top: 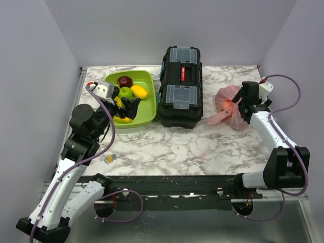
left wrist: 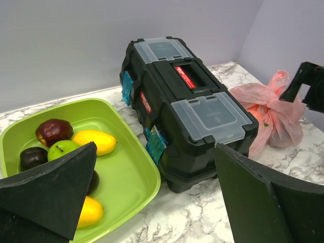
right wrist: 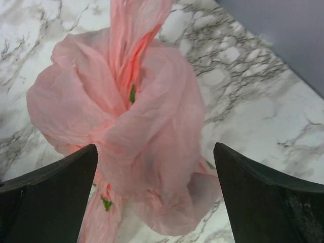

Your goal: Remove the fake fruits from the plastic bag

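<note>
On the right of the table a crumpled translucent pink plastic bag [right wrist: 147, 121] lies. Orange-red shapes and small green bits show through it; what fruit it holds is hard to tell. My right gripper is open above the bag, its fingers [right wrist: 268, 197] spread with the pink film in view between them; contact cannot be judged. My left gripper is open and empty over the right part of the green tray [left wrist: 144, 174]. In that tray are a dark red fruit [left wrist: 54, 132], a green apple [left wrist: 62, 148], yellow fruits [left wrist: 96, 140] and dark fruits [left wrist: 33, 160].
A black toolbox [top: 180, 109] with clear lid compartments stands between tray and bag, blocking the middle. A small yellow and blue item [top: 110, 158] lies at the front left. The table's front middle is bare marble. Grey walls close the back and sides.
</note>
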